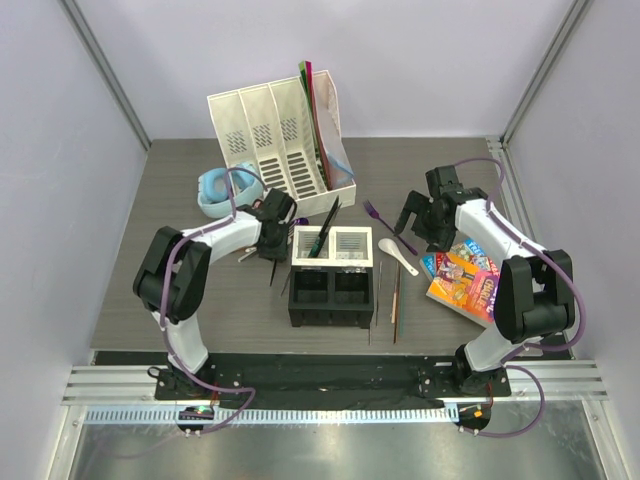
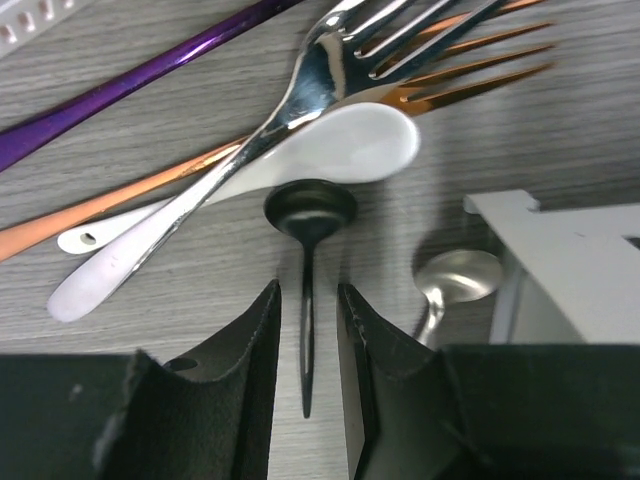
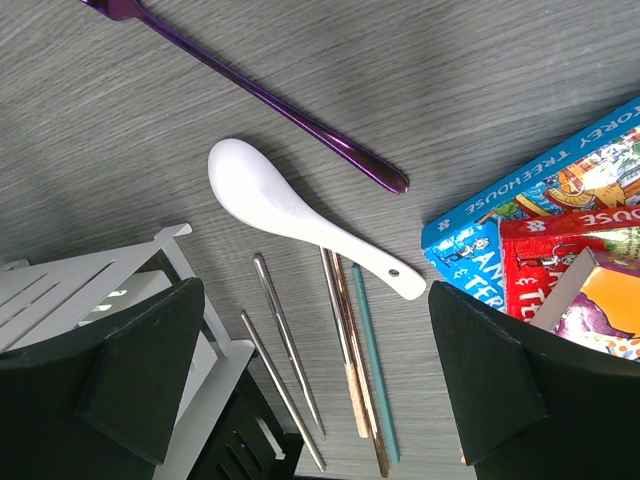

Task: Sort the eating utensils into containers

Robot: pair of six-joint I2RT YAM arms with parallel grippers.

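My left gripper is part open above a small black spoon (image 2: 308,265), whose thin handle shows between the two fingers. Beside that spoon's bowl lie a white spoon (image 2: 345,145), a silver fork with a pale handle (image 2: 312,85) and a copper fork (image 2: 130,188), overlapping each other. A small silver spoon (image 2: 460,275) rests to their right. In the right wrist view, my open right gripper hovers over a white spoon (image 3: 262,197), with a purple fork (image 3: 270,97) and several chopsticks (image 3: 370,350) nearby. The container with white and black compartments (image 1: 331,285) stands mid-table, holding dark-handled utensils.
A white slotted rack (image 1: 265,130) stands at the back, next to a bowl with blue cloth (image 1: 215,190). Colorful books (image 1: 465,282) lie under the right arm. The table's front left is clear.
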